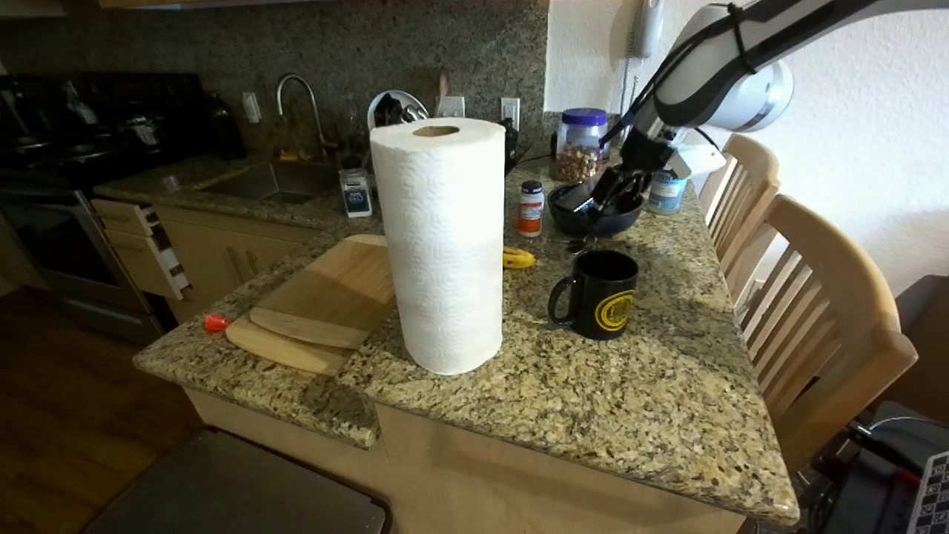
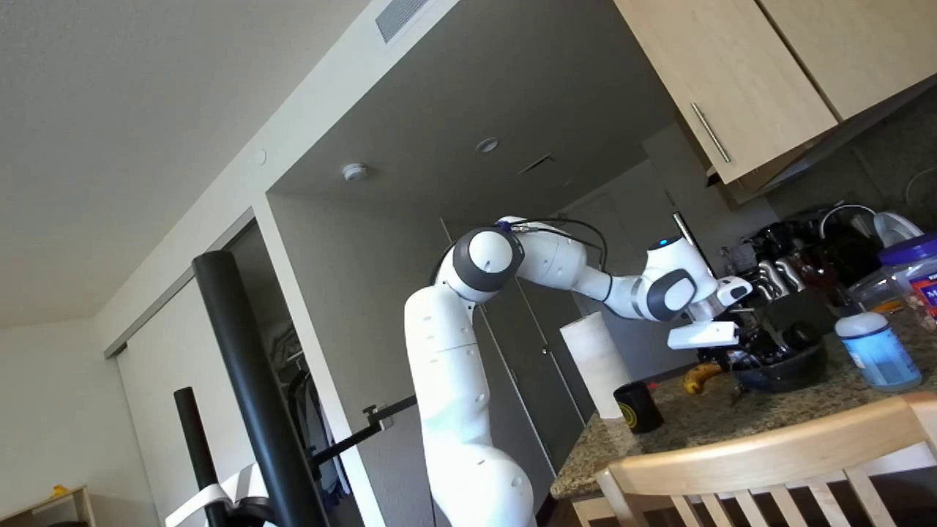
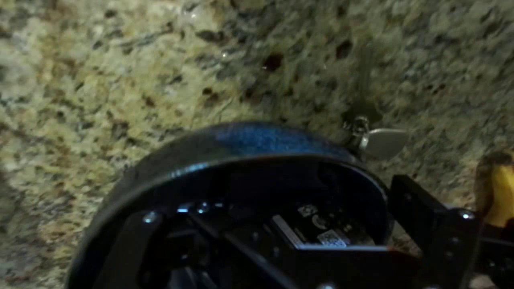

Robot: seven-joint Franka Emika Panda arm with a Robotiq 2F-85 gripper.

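Note:
My gripper (image 1: pixel 614 188) is lowered over the dark bowl (image 1: pixel 614 224), its fingers apart. In the wrist view the bowl's rim (image 3: pixel 260 139) curves around the front of the gripper. One finger (image 3: pixel 433 221) shows at the right, overlapping the rim. A black pepper jar with a printed label (image 3: pixel 332 236) lies inside the bowl, between the spread fingers. Much of the pepper jar is hidden in exterior view 1, though its pale side (image 1: pixel 578 197) still shows. Dark shadow makes contact between fingers and pepper jar hard to judge.
Close to the bowl stand a pill bottle (image 1: pixel 530 210), a jar of nuts (image 1: pixel 580 147) and a blue soap bottle (image 1: pixel 667 192). A banana (image 1: pixel 518 258), black mug (image 1: pixel 605 295) and paper towel roll (image 1: pixel 442 249) are nearer the camera. The front right counter (image 1: pixel 658 400) is clear.

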